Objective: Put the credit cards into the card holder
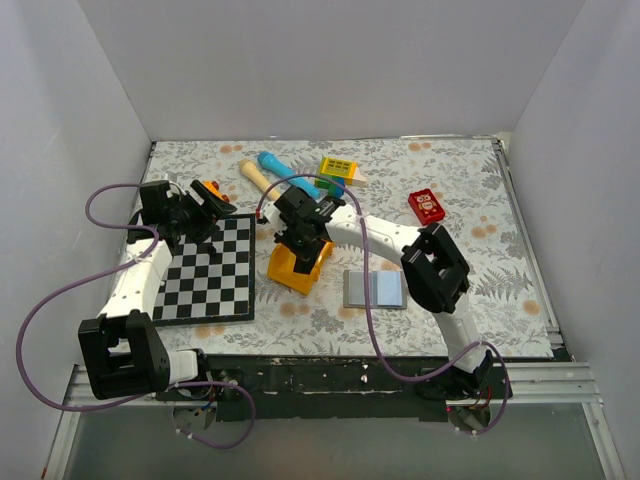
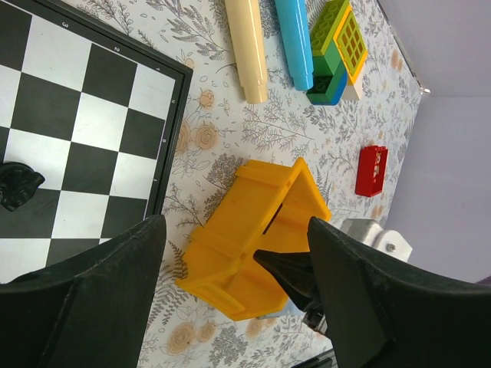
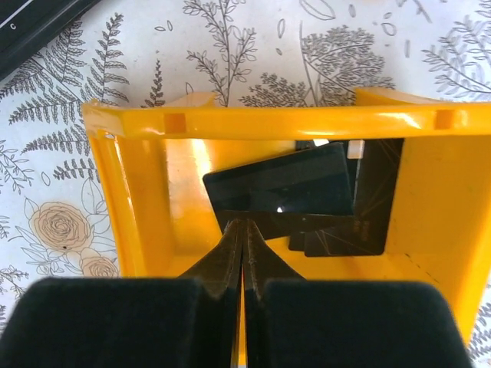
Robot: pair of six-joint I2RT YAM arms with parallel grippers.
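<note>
Several black cards lie overlapping in the yellow tray, against its far side in the right wrist view. My right gripper is shut, its tips together just on the near side of the cards and nothing between them. From the left wrist view, its dark fingers reach over the tray's opening. The left gripper stands open and empty, high above the mat near the chessboard. A flat grey and pale-blue piece, perhaps the card holder, lies right of the tray in the top view.
A chessboard with a dark piece on it takes up the left. Behind the tray are a cream rod, a blue rod and coloured blocks. A red box sits to the right, with clear mat around it.
</note>
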